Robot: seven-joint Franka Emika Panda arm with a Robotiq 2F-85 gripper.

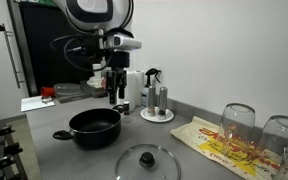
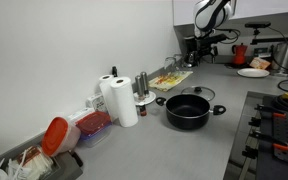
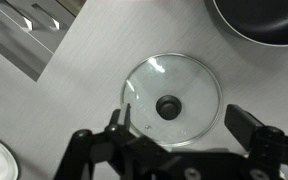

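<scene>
A round glass lid with a black knob lies flat on the counter, in the middle of the wrist view. My gripper is above it, fingers spread wide to either side of the knob and nothing between them. In exterior view 1 the gripper hangs high over the counter, well above the lid at the lower middle. The pan stands upright and uncovered, and its dark inside looks empty.
Behind the pan, a white plate holds tall shakers. Upturned glasses stand on a yellow-and-white cloth to the right. White paper rolls stand beyond the pan. Open grey counter surrounds the lid.
</scene>
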